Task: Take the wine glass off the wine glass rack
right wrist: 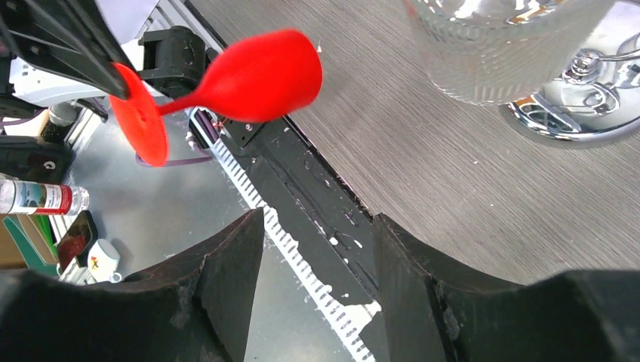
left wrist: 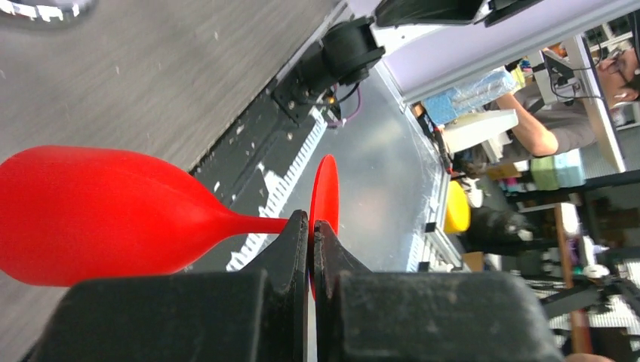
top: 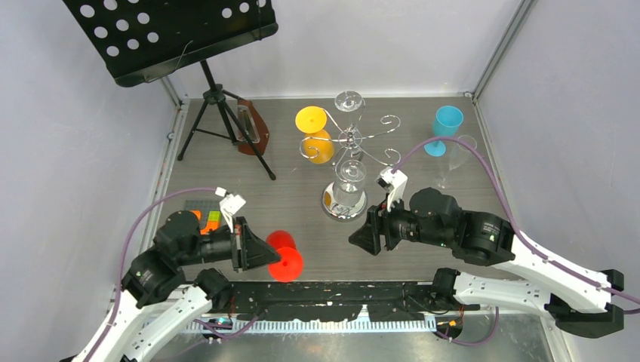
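The silver rack (top: 349, 138) stands in mid-table, carrying clear glasses (top: 349, 181) at front and back and a yellow glass (top: 318, 143) on the left. My left gripper is shut on the thin foot of a red wine glass (left wrist: 98, 215), which hangs upside down near the front edge, bowl toward the table. My right gripper stands open, right of and in front of the rack's base, with nothing between its fingers; the front clear glass is close beyond it.
A blue glass (top: 447, 121) and a clear glass (top: 460, 151) stand at right. A music stand (top: 213, 96), brown object (top: 256, 128) and colored blocks (top: 210, 222) are at left. The front middle of the table (top: 317, 241) is fairly free.
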